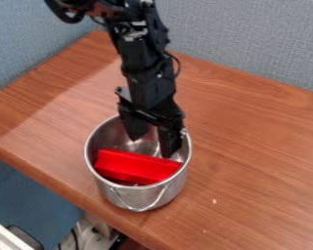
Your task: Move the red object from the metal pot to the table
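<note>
The red cylinder point(136, 166) lies on its side inside the metal pot point(145, 197), toward the front of its opening. My black gripper point(152, 148) reaches down into the rear part of the pot. Its two fingers are spread apart, and bare pot interior shows between them. The cylinder sits in front of the fingers, not between them. The lowest part of the right fingertip is close to the pot's right wall; whether it touches cannot be made out.
The pot stands near the left front edge of the wooden table. Wide bare table lies to the right and behind. Past the edge, at lower left, are a white object and cables.
</note>
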